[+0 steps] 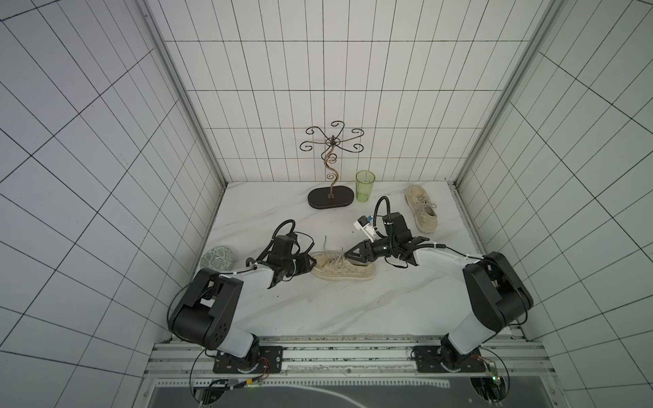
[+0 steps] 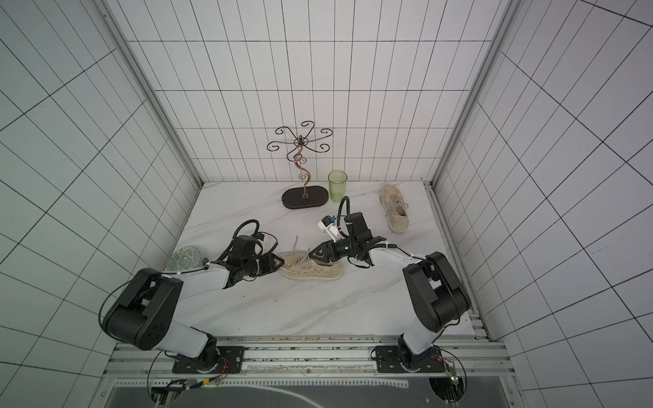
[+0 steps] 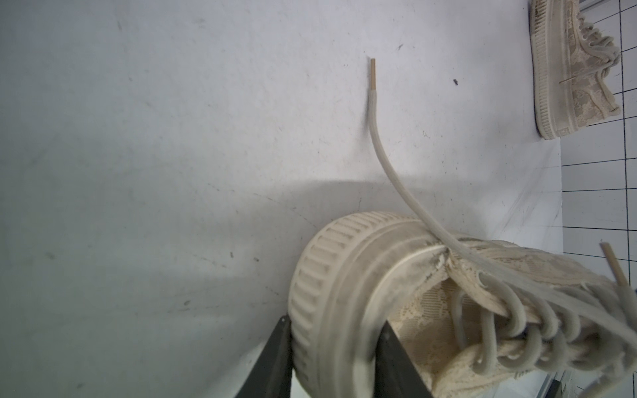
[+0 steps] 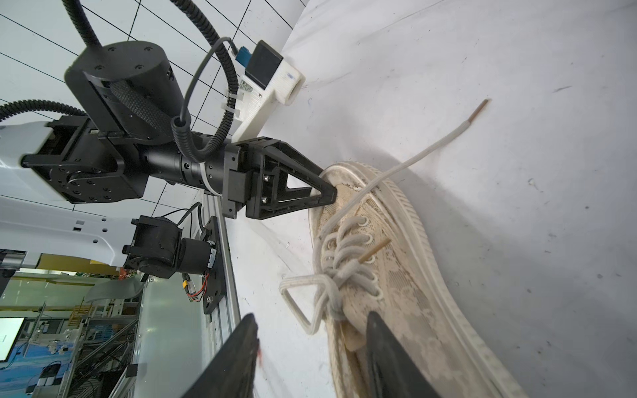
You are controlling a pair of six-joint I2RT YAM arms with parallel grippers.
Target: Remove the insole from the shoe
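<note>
A beige lace-up shoe (image 1: 345, 272) lies sideways in the middle of the table, its toe to the left. My left gripper is shut on the toe, one finger against the sole edge and the other on the upper. Over the ankle opening is my right gripper, its fingers standing apart around part of the collar edge and lace knot. No insole can be made out in any view; the shoe's inside is hidden by the right gripper and the laces (image 4: 345, 248).
A second beige shoe (image 1: 421, 208) lies at the back right. A green glass (image 1: 364, 186) and a metal stand (image 1: 331, 198) are at the back. A patterned glass dish (image 1: 217, 258) sits at the left edge. The table's front strip is clear.
</note>
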